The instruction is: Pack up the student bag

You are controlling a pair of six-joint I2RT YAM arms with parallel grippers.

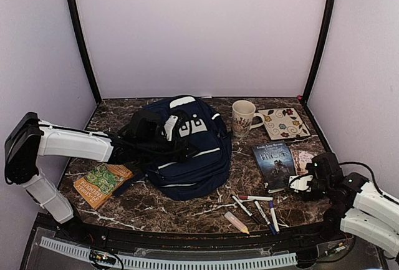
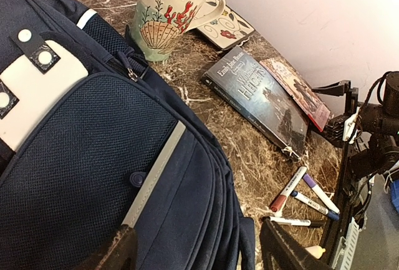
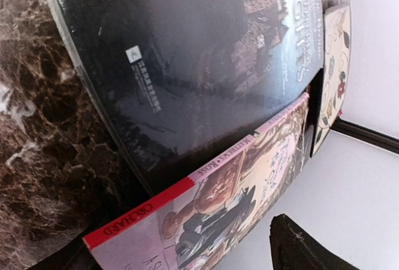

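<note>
The navy student bag (image 1: 193,170) lies on its back in the middle-left of the table. Over it hangs my left gripper, fingers spread apart and nothing between them. On the right lies the dark Wuthering Heights book (image 1: 274,164), and beside it a thinner pink-spined book (image 3: 212,198). My right gripper is open at the near end of the thin book, whose end shows between the fingers in the right wrist view; whether they touch it cannot be seen. Several markers (image 1: 257,211) lie near the front edge. An orange-green book (image 1: 103,183) rests at front left.
A tall patterned mug (image 1: 243,118) stands behind the books, its handle close to a flowered square notebook (image 1: 285,123). White walls close in the back and sides. Bare marble lies between bag and dark book.
</note>
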